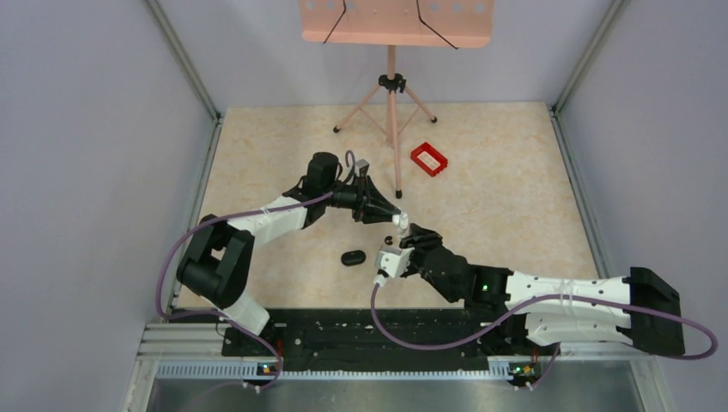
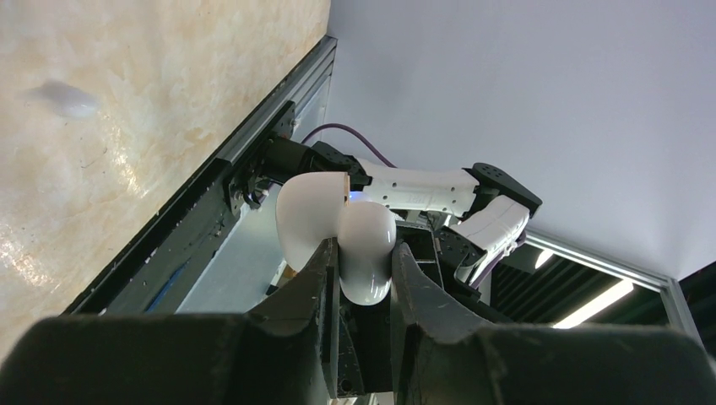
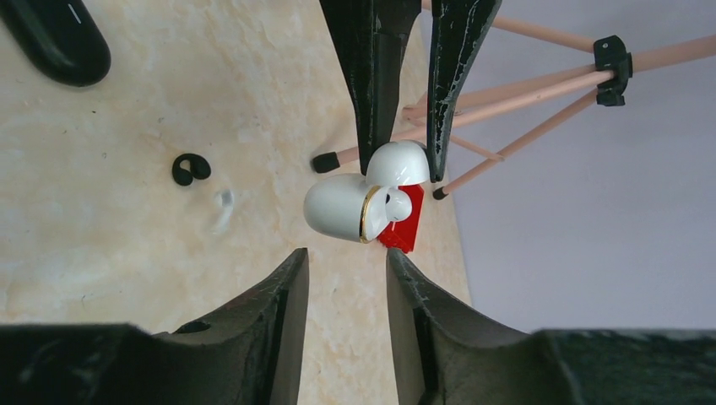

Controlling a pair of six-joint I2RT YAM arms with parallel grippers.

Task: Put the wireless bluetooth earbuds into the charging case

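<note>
Above the table, my left gripper is shut on one rounded half of a white charging case (image 3: 338,207). In the right wrist view the case hangs open, with a gold line along one half's rim. A small white ball-shaped part, perhaps an earbud (image 3: 398,205), shows at its opening. Close to the case, my right gripper has its fingers (image 3: 289,291) apart with nothing visible between them. From the top view, both grippers meet around the small white case, and its details are hidden there.
A closed black case (image 1: 353,257) lies on the table, with a small curled black piece (image 3: 191,169) near it. A red tray (image 1: 429,160) sits farther back beside the pink stand (image 1: 396,137). The table's right side is free.
</note>
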